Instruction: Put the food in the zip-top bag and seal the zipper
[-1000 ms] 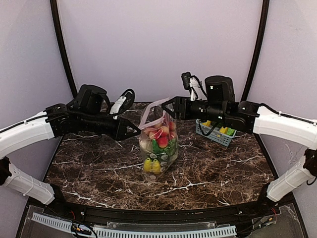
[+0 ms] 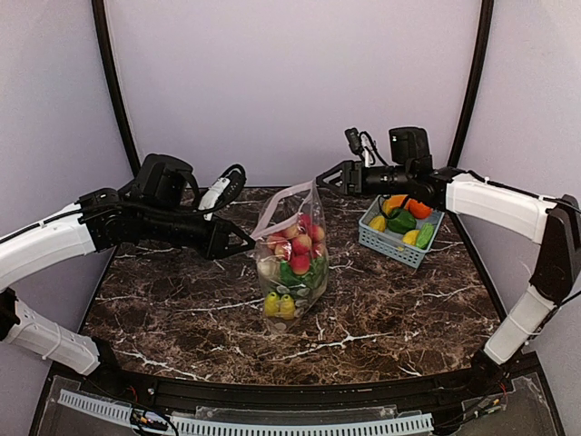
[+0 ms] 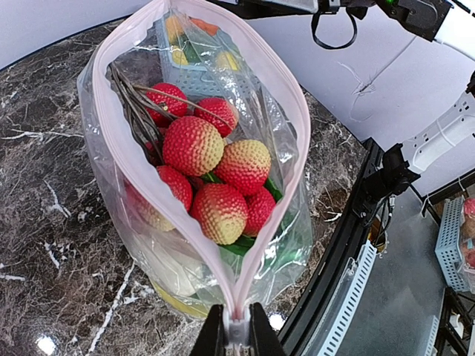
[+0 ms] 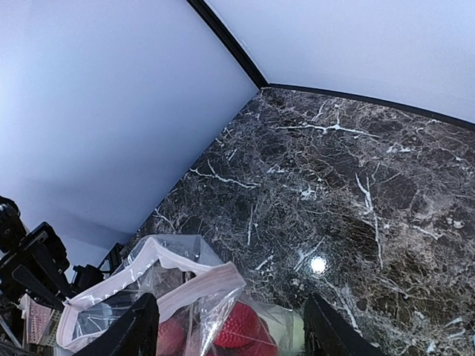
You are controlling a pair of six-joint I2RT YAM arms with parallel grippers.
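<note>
A clear zip top bag (image 2: 313, 272) stands upright on the marble table, its pinkish-white zipper strip (image 3: 286, 81) spread into a wide loop. Inside lie several red and yellow round fruits (image 3: 193, 144), with green leaves below them and yellow pieces (image 2: 279, 304) at the bottom. My left gripper is shut on the near corner of the zipper strip. Beyond the opposite corner, my right gripper (image 2: 320, 179) is open. In the right wrist view, that bag corner (image 4: 230, 276) rises between the two spread fingers, with neither finger seen pressing on it.
A blue-grey basket (image 2: 390, 252) holding oranges (image 2: 419, 207), yellow pieces and green vegetables stands at the right, behind and beneath my right arm. The marble table (image 2: 200, 300) is clear to the left and in front of the bag.
My right gripper was at the bag's rim, pulled back to the right and up, and has now returned left to the bag's far corner. The left gripper has stayed nearly still.
</note>
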